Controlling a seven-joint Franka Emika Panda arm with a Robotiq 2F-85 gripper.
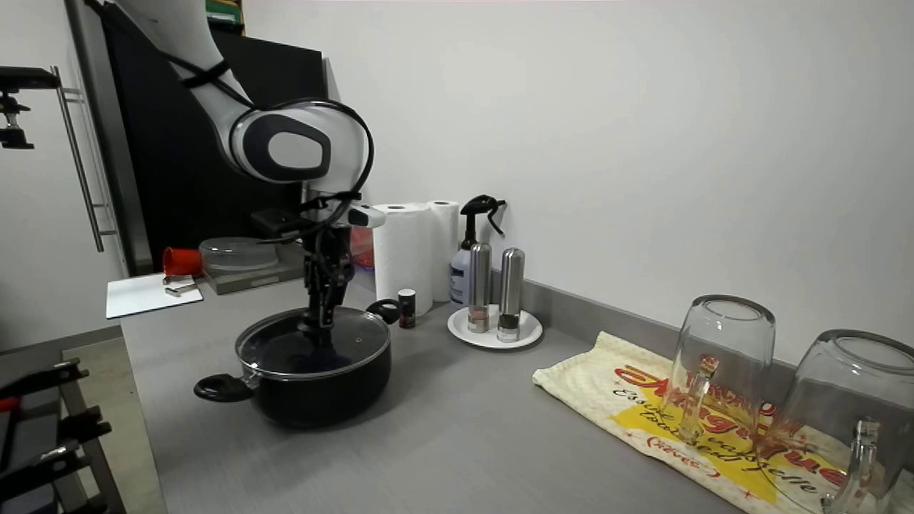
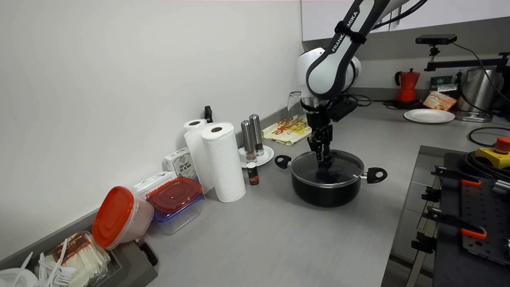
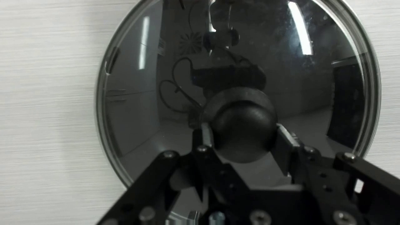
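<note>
A black pot (image 1: 321, 398) with two side handles stands on the grey counter, its glass lid (image 1: 364, 330) seated level on the rim. In the second exterior view the pot (image 2: 325, 193) and lid (image 2: 349, 165) look the same, with no gap showing between them. My gripper points straight down over the lid's middle, shut on the round black knob (image 3: 245, 123). One finger is on each side of the knob in the wrist view. The pot's inside is hidden beneath the dark, reflecting glass.
A small spice jar (image 1: 407, 308) stands close to the pot's far handle. Behind it are paper towel rolls (image 1: 403, 257) and a white plate (image 1: 495, 341) with two grinders. Glass mugs (image 1: 724, 368) rest upside down on a cloth. Counter space in front is clear.
</note>
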